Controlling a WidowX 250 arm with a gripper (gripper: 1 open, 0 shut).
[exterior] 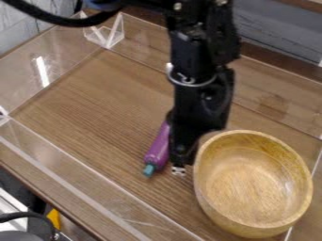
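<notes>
My black gripper (184, 158) hangs low over the wooden table, just left of the yellow bowl (251, 186), its tips near the bowl's left rim. A purple object with a teal tip (158, 148) lies on the table just left of the gripper, partly hidden behind it. I see nothing held in the gripper; whether its fingers are open or shut is hard to tell at this size.
The wooden table (82, 113) is clear to the left and behind, bordered by transparent walls at the left and front. The bowl fills the front right.
</notes>
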